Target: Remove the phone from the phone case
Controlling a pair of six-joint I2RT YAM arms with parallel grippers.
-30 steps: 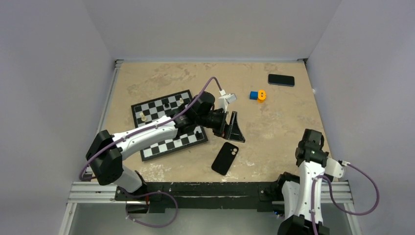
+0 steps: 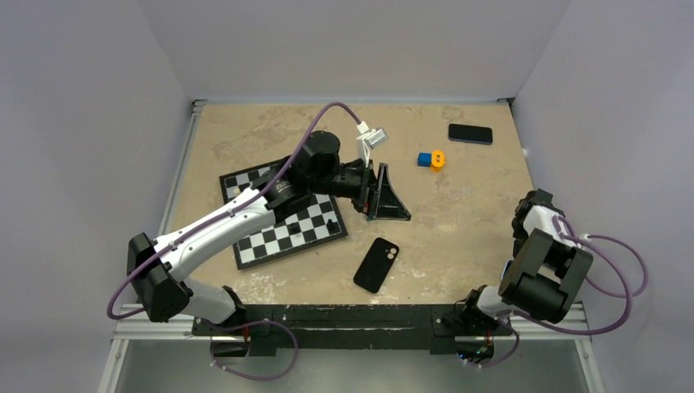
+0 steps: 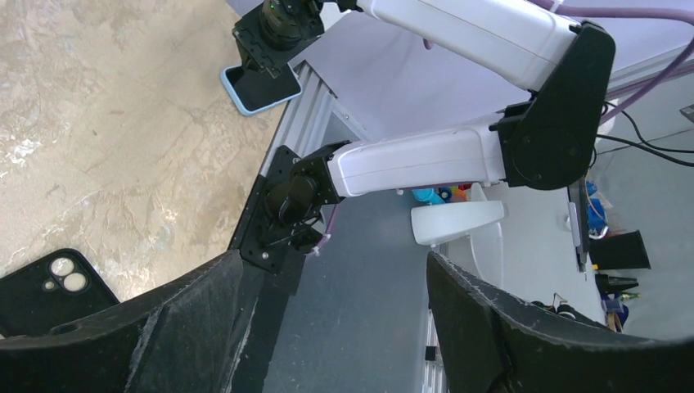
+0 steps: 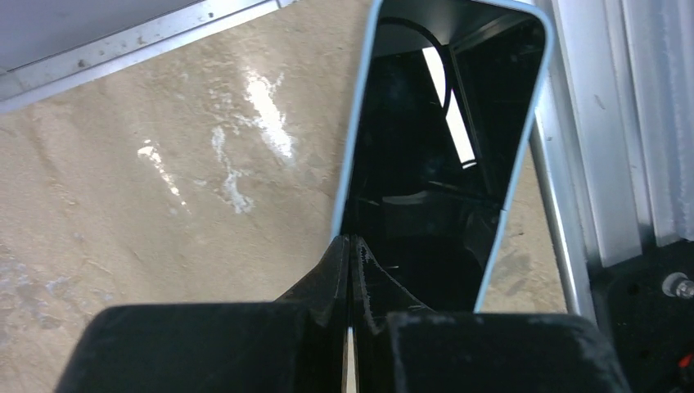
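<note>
The black phone case lies on the front middle of the table, camera cut-outs facing up and table colour showing through them. A phone with a light blue edge lies screen up at the table's front right corner. In the left wrist view, that phone is partly covered by the right arm. My right gripper is shut, its tips over the phone's left edge; nothing shows between them, and contact is unclear. My left gripper stands open and empty, above and behind the case.
Another dark phone-shaped object lies at the back right. A small blue and yellow item sits left of it. A chessboard lies under the left arm. Metal rail and wall close off the right corner.
The right arm has folded and its gripper end has moved a little back and right in the top view. My left gripper has shifted slightly back, away from the case. The case has not moved.
</note>
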